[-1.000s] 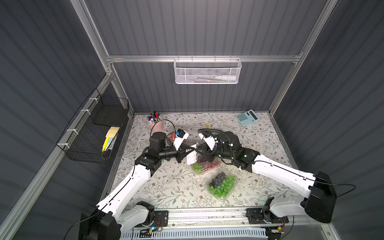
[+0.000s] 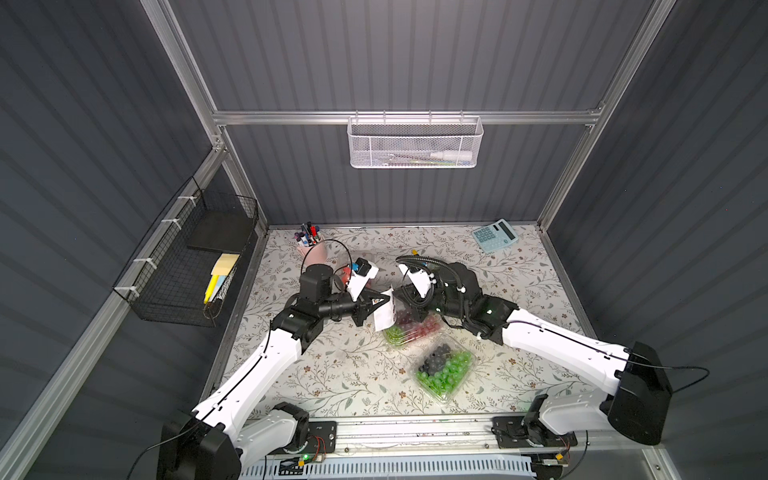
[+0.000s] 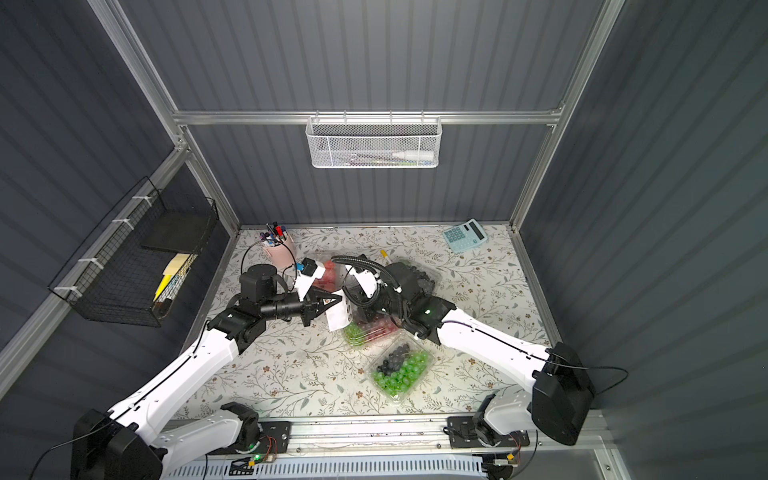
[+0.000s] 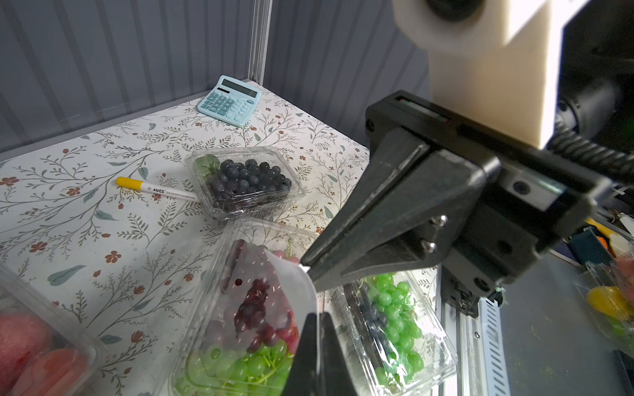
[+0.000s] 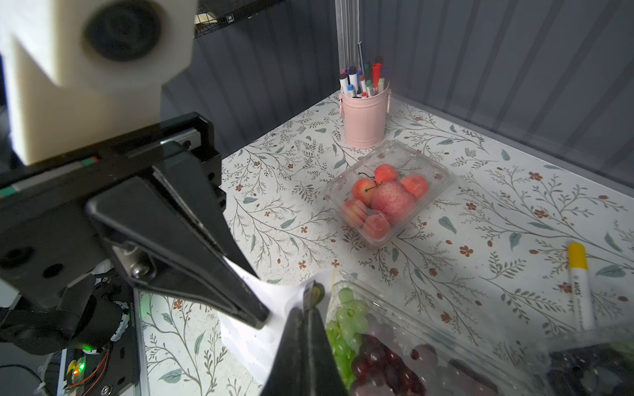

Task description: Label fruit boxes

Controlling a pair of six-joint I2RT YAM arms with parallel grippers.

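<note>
A small white paper sheet (image 2: 384, 313) hangs upright over the grape boxes, between both arms. My left gripper is shut on the sheet, seen nearly edge-on in the left wrist view. My right gripper is shut with its tips close to the sheet's far upper edge; nothing clearly shows between its fingers. Below lies a clear box of red and green grapes (image 4: 254, 330). A box of green and dark grapes (image 2: 444, 369) sits nearer the front. Blueberries fill another box (image 4: 244, 181). One box holds peach-like fruit (image 5: 389, 198).
A yellow-capped marker (image 4: 155, 188) lies beside the blueberries. The pink pen cup (image 5: 365, 118) stands at back left, and a blue calculator (image 2: 495, 236) at back right. A black wire basket (image 2: 176, 272) hangs on the left wall. Front left table is clear.
</note>
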